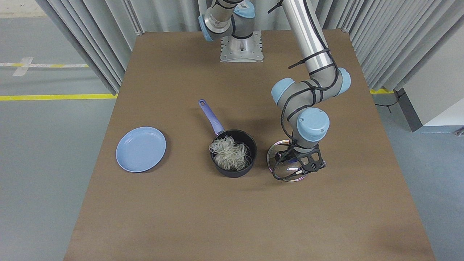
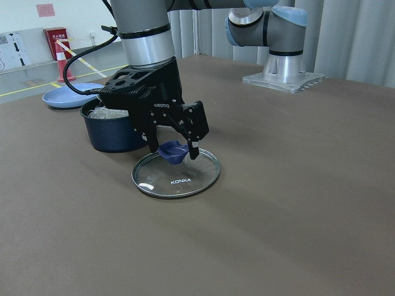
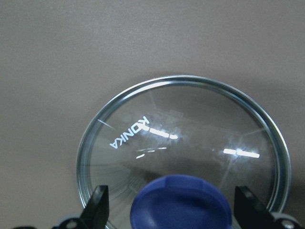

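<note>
My gripper (image 2: 171, 142) is low over a glass pot lid (image 2: 185, 182), its fingers open on either side of the blue knob (image 3: 180, 207); in the wrist view space shows between the knob and each finger. The lid lies flat on the table, largely under the arm in the front view. Just left of it stands a dark pot (image 1: 233, 171) holding pale noodles (image 1: 230, 153), its lavender handle (image 1: 208, 112) pointing to the back left.
A blue plate (image 1: 140, 148) lies on the left of the table (image 1: 226, 217). My own arm (image 1: 241, 48) is mounted at the back. The front and far left back of the table are clear.
</note>
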